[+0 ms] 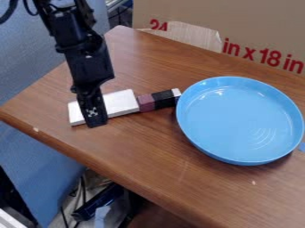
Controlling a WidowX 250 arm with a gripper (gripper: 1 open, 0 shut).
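Note:
My black gripper (91, 110) points down at the left of the table, low over the near left part of a white block (119, 101). Whether its fingers are open or closed on the block is hard to tell. A dark maroon and black piece (156, 100) with a light end continues from the white block toward a light blue plate (240, 119), which lies on the right side of the wooden table (155, 169).
A cardboard box (238, 36) with red lettering stands behind the table. The front and back left of the tabletop are clear. Beyond the left edge are a blue-grey surface and, lower down, cables and clutter.

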